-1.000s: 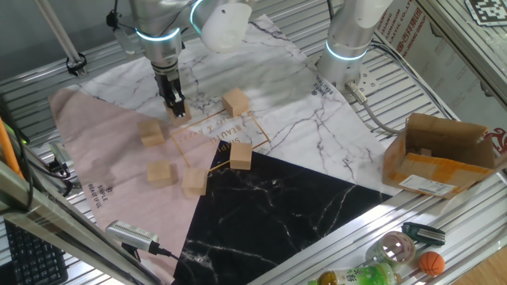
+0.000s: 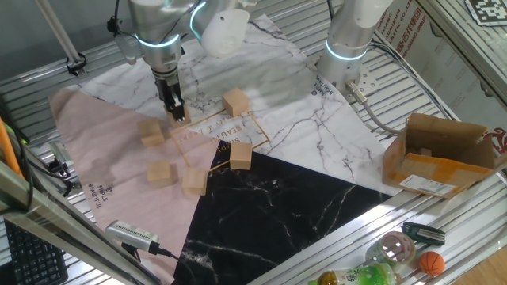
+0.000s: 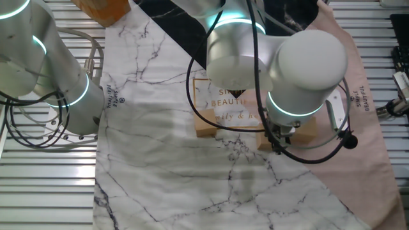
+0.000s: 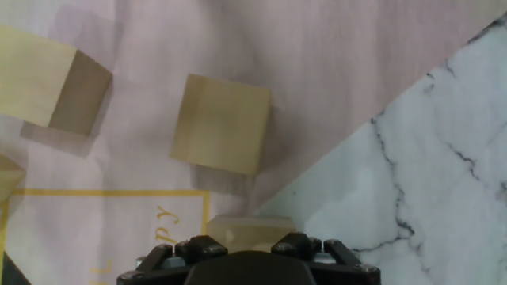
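Observation:
My gripper (image 2: 176,115) points down at a wooden block (image 2: 181,119) near the border of the pink and white marble areas. In the wrist view, this block (image 4: 250,229) shows at the bottom, partly covered by the fingers (image 4: 200,248). The fingers stand apart there, but whether they grip the block cannot be told. Another wooden block (image 4: 222,124) lies just beyond it on the pink cloth, separate from the fingers. In exterior view 2 the arm hides most of the gripper.
More wooden blocks lie around: one on the white marble (image 2: 235,101), one at the black corner (image 2: 241,156), two on pink (image 2: 161,173). An open cardboard box (image 2: 438,155) stands at the right. The black area (image 2: 269,222) is otherwise clear.
Over the last second my gripper has shifted slightly at the same block. The blocks show no visible movement.

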